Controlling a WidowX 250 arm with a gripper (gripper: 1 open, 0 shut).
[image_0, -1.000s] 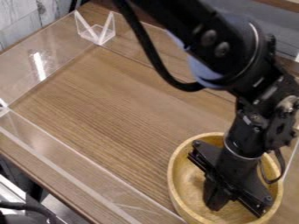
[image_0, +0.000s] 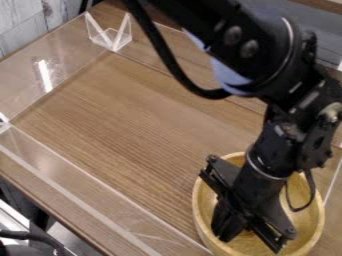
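Note:
A yellow bowl (image_0: 210, 200) sits at the lower right of the wooden table. My black gripper (image_0: 238, 222) reaches down into it, its fingertips low inside near the left part of the bowl. It appears shut; the body of the gripper hides much of the bowl's inside, and nothing shows clearly between the fingers.
The wooden tabletop (image_0: 114, 125) is clear to the left and middle, with transparent edging along its left and front. A small clear plastic piece (image_0: 111, 32) stands at the back left. A dark cable lies at the lower left corner.
My gripper has shifted a little to the left within the bowl over the last second. The bowl and table look much the same.

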